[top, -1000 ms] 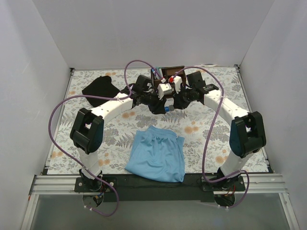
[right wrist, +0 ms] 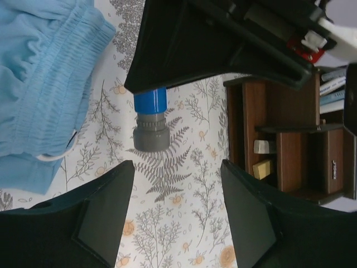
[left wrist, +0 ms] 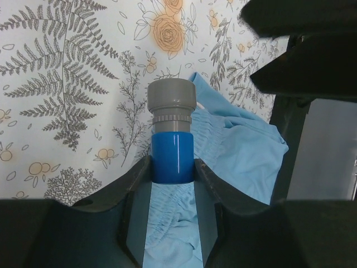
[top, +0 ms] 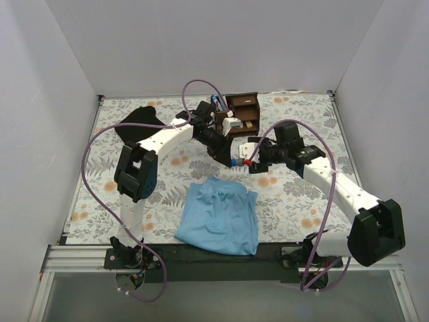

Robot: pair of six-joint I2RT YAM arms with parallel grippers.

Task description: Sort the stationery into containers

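A small cylinder, blue with a wider grey end, is pinched in my left gripper, which is shut on its blue part. The grey end sticks out free past the fingertips. In the top view the left gripper holds it above the cloth-covered table, near the middle. Facing it from the right is my right gripper. Its fingers stand apart in the right wrist view, with nothing between them, and the grey end of the cylinder lies beyond their tips. The brown wooden organizer stands at the back with compartments and books.
A blue garment lies at the front middle of the table. On the back left is a black cloth. Small pale and yellow blocks sit in the organizer. The floral tabletop is bare at right.
The right gripper was close to the cylinder, drew away to the right, and has now come back near it, lower in the top view. My left gripper, still holding the cylinder, has shifted slightly toward the front.
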